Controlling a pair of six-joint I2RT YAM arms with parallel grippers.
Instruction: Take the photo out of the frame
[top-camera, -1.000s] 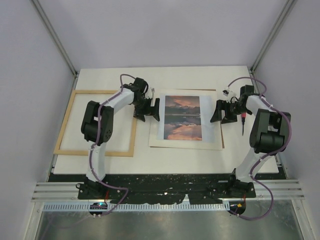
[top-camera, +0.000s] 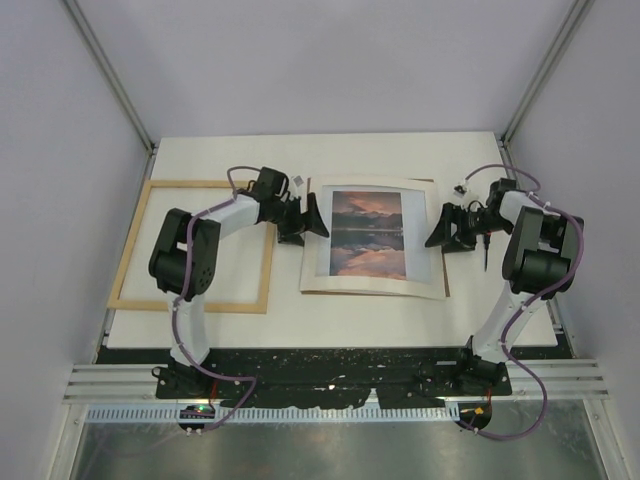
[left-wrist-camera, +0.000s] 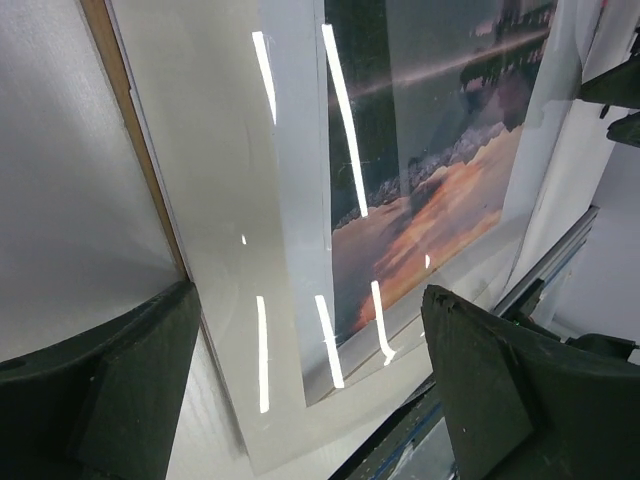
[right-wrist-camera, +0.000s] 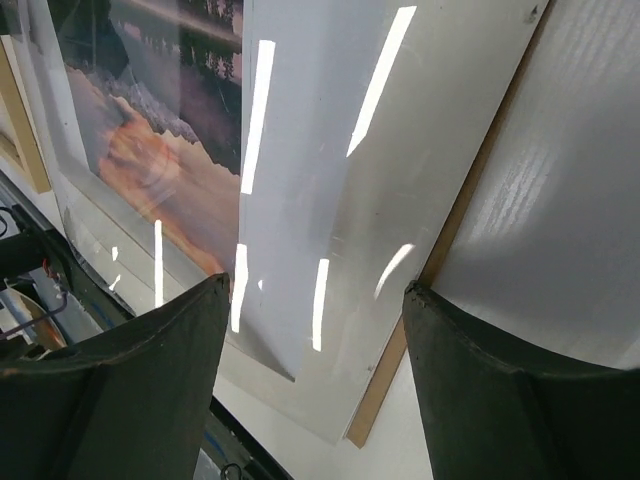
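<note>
The landscape photo (top-camera: 366, 233) lies in a pale mat under a clear glossy sheet (left-wrist-camera: 225, 180), on a thin brown backing board (right-wrist-camera: 460, 215). The wooden frame (top-camera: 190, 184) is apart from it, on the left of the table. At the sheet's left edge, my left gripper (top-camera: 303, 228) stands open, one finger over the sheet and the other outside the brown edge. My right gripper (top-camera: 450, 236) is at the opposite edge, fingers apart in the right wrist view, one above the sheet and one beside the board's edge. Whether its fingertips touch the layers I cannot tell.
A thin tool (top-camera: 487, 250) with a red part lies right of the right gripper. The left arm (top-camera: 190, 245) passes over the wooden frame. White table (top-camera: 375, 325) is clear in front of the photo stack and behind it.
Both grippers have shifted a little, the left one slightly rightwards and the right one lower. The pale layers look flat earlier; now their far edge bows and they sit slightly askew over the board.
</note>
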